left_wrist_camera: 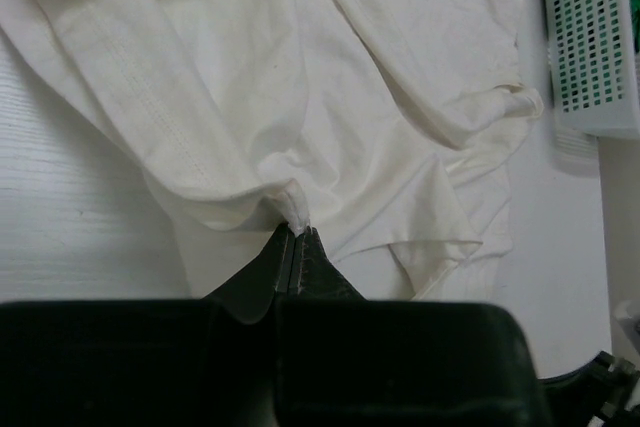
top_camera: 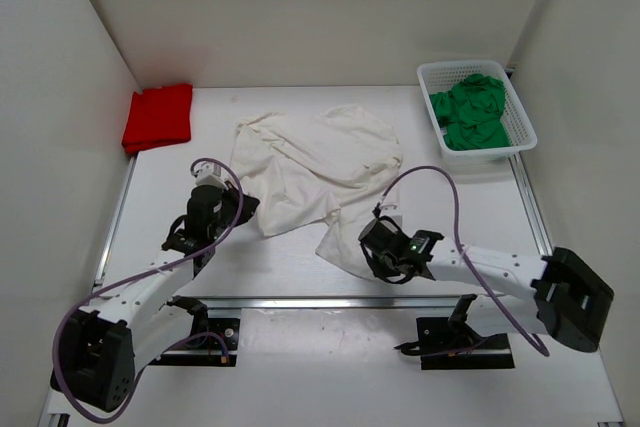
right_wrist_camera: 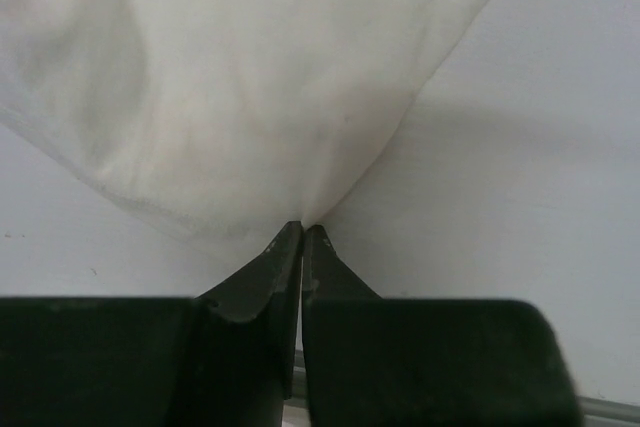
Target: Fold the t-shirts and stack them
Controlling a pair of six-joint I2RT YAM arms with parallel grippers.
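A rumpled cream t-shirt (top_camera: 318, 152) is spread over the middle of the white table. In the left wrist view, my left gripper is shut on a raised edge of this shirt, with cloth bunching at the fingertips. My right gripper is shut on the shirt's near corner, close to the front rail. The pinched bit of cloth is small and mostly hidden between the tips. A red t-shirt (top_camera: 158, 117) lies folded in a neat rectangle at the back left. Green cloth (top_camera: 470, 112) sits crumpled inside the white basket (top_camera: 492, 156).
The basket stands at the back right corner of the table. A metal rail (top_camera: 300, 303) runs along the table's front edge. Bare table (top_camera: 165, 182) shows to the left of the cream shirt, and more is clear below the basket.
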